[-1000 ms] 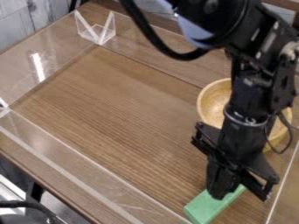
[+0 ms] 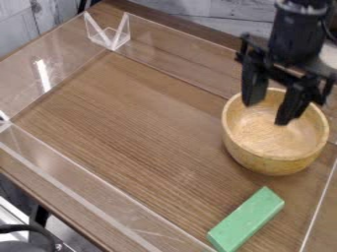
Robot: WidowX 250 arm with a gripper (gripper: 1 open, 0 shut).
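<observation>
My gripper (image 2: 270, 94) is at the upper right, over the far part of a round wooden bowl (image 2: 274, 148), its dark fingers hanging apart with nothing visible between them. A green rectangular block (image 2: 246, 219) lies on the table in front of the bowl, apart from it and from the gripper.
A clear plastic container (image 2: 108, 31) stands at the back left. The middle and left of the wooden table (image 2: 112, 133) are bare. A dark object at the lower left edge is only partly visible.
My gripper has moved back and up, away from the green block toward the far side of the bowl, uncovering the bowl and the block.
</observation>
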